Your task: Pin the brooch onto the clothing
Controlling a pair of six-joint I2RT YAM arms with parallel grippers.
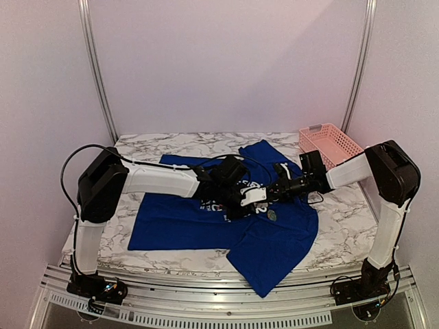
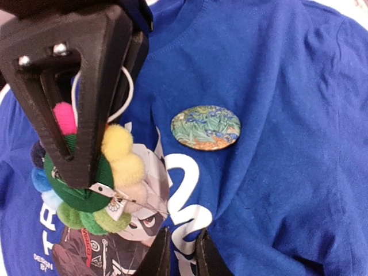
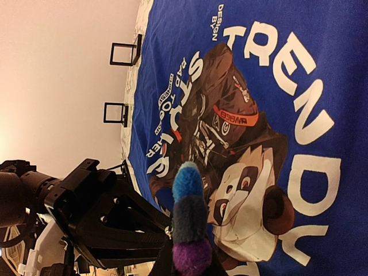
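The blue T-shirt (image 1: 171, 226) with a panda print lies spread on the marble table. My right gripper (image 1: 273, 190) is shut on a pompom brooch with a green centre (image 2: 72, 195) and colourful balls, its pin showing in the left wrist view, over the print. My left gripper is low at the white lettering, just below the brooch, fingertips close together on or at the fabric; whether anything is between them is unclear. An oval painted badge (image 2: 205, 127) lies on the shirt beside them.
A pink basket (image 1: 329, 140) stands at the back right. Bare marble (image 1: 343, 233) shows around the shirt. Both arms are close together over the middle of the shirt.
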